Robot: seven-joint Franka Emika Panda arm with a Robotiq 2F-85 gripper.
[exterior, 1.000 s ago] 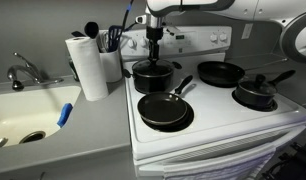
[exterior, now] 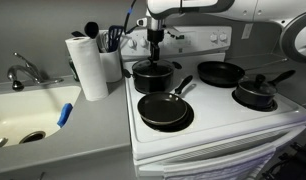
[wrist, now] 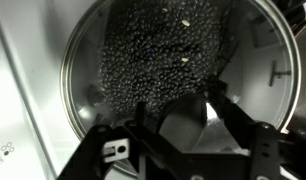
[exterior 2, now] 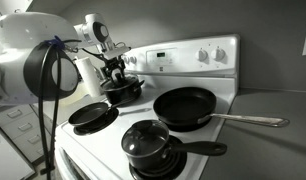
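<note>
On the back left burner stands a black pot (exterior: 153, 82) under a glass lid (wrist: 88, 75). Through the glass, small dark bean-like pieces (wrist: 158, 60) show in the wrist view. My gripper (exterior: 154, 56) points down over the middle of the lid. In the wrist view the gripper has its fingers apart, one on each side of the lid's dark knob (wrist: 183, 122). Whether they touch the knob is hard to tell. The pot (exterior 2: 123, 97) is partly behind the gripper in exterior view 2.
A frying pan (exterior: 163, 108) sits in front of the pot. Another pan (exterior: 220, 73) and a lidded saucepan (exterior: 255, 92) occupy the right burners. Paper towels (exterior: 89, 68) and a utensil holder (exterior: 111, 66) stand left of the stove, by the sink (exterior: 28, 105).
</note>
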